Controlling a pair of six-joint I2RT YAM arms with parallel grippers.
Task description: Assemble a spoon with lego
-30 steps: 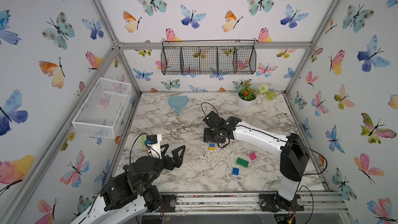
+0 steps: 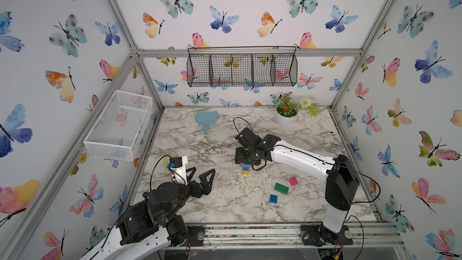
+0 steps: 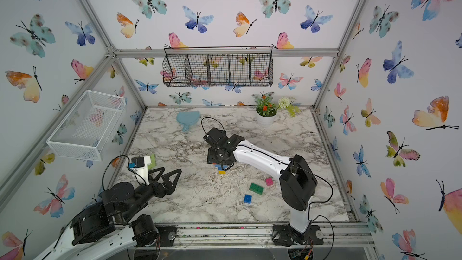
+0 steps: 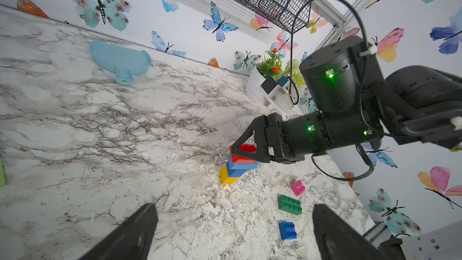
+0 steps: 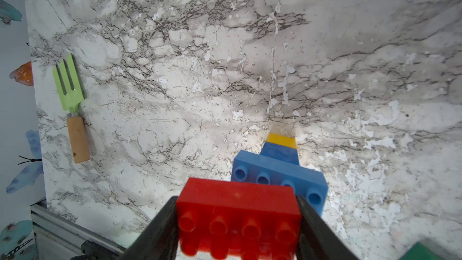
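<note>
My right gripper is shut on a red brick [image 5: 238,199], whose studs show along its lower side in the right wrist view. Right by the red brick are a light blue brick [image 5: 279,169], a darker blue brick [image 5: 280,152] and a yellow brick [image 5: 281,139], stacked in a column. In the left wrist view the red brick [image 4: 243,155] is at the top of that column, above the light blue brick [image 4: 240,165]; whether they are pressed together I cannot tell. My left gripper [image 2: 206,182] stands open and empty at the left.
Loose on the table at front right lie a green brick [image 2: 281,188], a small blue brick [image 2: 273,198] and a pink brick [image 2: 293,181]. A blue dustpan [image 2: 207,119] and a flowerpot [image 2: 285,117] are at the back. A green fork [image 5: 72,106] lies left.
The right gripper has shifted very slightly, a little to the left, with the red brick in it. The left arm and the loose bricks have stayed put.
</note>
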